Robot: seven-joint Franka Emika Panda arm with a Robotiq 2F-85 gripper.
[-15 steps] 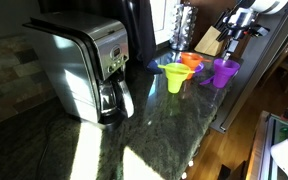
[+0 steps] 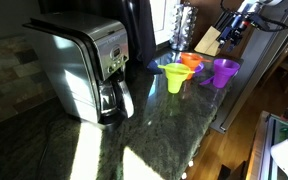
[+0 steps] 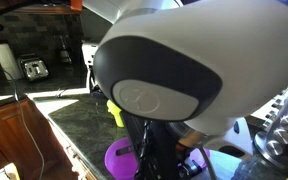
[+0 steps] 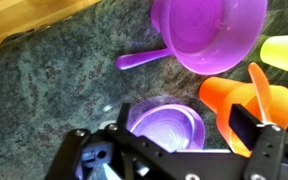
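Note:
My gripper stands open in the wrist view, its two dark fingers spread apart. A purple round cup (image 4: 169,128) with a pale inside shows below and between them, apart from the fingers as far as I can see. A larger purple measuring cup (image 4: 209,30) with a handle lies above it in that view. To the right are an orange cup (image 4: 222,93), with an orange handle-like piece across it, and part of a yellow cup (image 4: 284,52). In exterior view 1 the gripper (image 2: 225,37) hovers above the purple cup (image 2: 224,70).
A coffee maker (image 2: 92,65) stands at the left of the dark counter (image 2: 149,140). Shiny jars (image 2: 184,25) and a wooden board (image 2: 209,42) are at the back. The counter's edge drops off to the right. In exterior view 2 the white arm (image 3: 199,50) hides much of the scene.
My gripper has risen from close over the purple cup to higher above it. The cups on the counter look unmoved.

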